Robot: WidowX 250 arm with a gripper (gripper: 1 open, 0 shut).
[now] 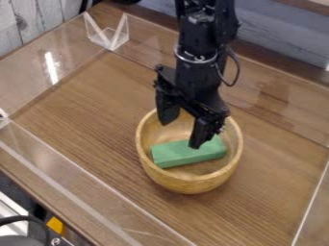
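A round tan bowl (168, 174) sits on the wooden table (77, 125), right of the middle of the view. Inside it lies a flat green block (178, 154). My black gripper (187, 118) hangs above the back part of the bowl, open, its fingers spread to left and right over the bowl and higher than the green block as seen here.
A clear, angular holder (108, 35) stands at the back left. The table left and right of the bowl is clear. The left edge of the table runs at the lower left, with dark cables beyond it.
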